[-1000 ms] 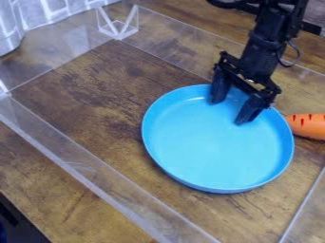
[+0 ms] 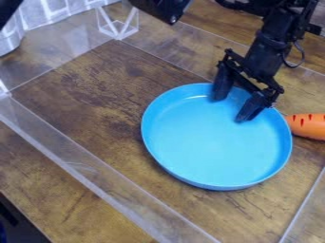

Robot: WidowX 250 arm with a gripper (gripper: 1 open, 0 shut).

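My black gripper (image 2: pixel 248 87) hangs over the far right rim of a round blue plate (image 2: pixel 214 142), its dark fingers reaching down onto or just inside the rim. Whether they are open or shut on the rim is hard to tell. An orange carrot (image 2: pixel 309 126) lies right of the plate, partly out of view.
A white wire object (image 2: pixel 117 25) stands at the back left, and a white object (image 2: pixel 8 28) sits at the left edge. A dark shape (image 2: pixel 159 8) hangs at the top. The brown wooden surface (image 2: pixel 76 95) is clear left of the plate, with clear strips along it.
The plate and gripper have shifted very slightly. A dark shape at the top middle has come further into view.
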